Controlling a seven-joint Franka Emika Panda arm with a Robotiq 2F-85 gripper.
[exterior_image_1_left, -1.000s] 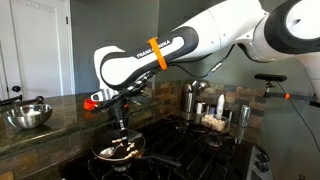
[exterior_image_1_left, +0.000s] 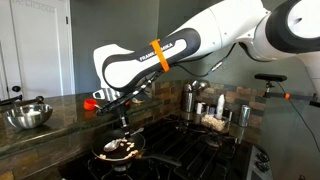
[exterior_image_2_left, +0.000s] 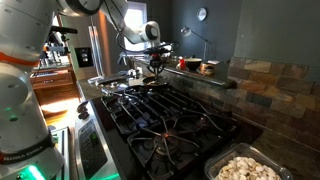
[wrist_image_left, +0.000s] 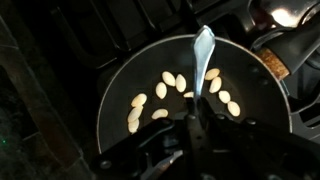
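In the wrist view a dark frying pan (wrist_image_left: 175, 60) holds several pale, bean-like pieces (wrist_image_left: 160, 90) scattered over its base. My gripper is shut on a silver utensil (wrist_image_left: 203, 48), probably a spoon, whose shiny end points away over the pan. Exterior view 1 has the pan (exterior_image_1_left: 128, 155) on the stove with my gripper (exterior_image_1_left: 119, 133) low above it. A bright utensil end (exterior_image_1_left: 111, 146) shows inside the pan there; whether it touches the base cannot be told.
The pan's handle (exterior_image_1_left: 163, 159) reaches toward the burner grates (exterior_image_1_left: 200, 142). A metal bowl (exterior_image_1_left: 28, 116) stands left on the counter, near a red bowl (exterior_image_1_left: 90, 104). Bottles (exterior_image_1_left: 220, 106) line the back. A clear plastic container of pale pieces (exterior_image_2_left: 248, 168) sits at the stove's near right.
The utensil's bright end has shifted within the pan and shows more clearly than a second ago. My arm has moved only slightly; the pan stays in place.
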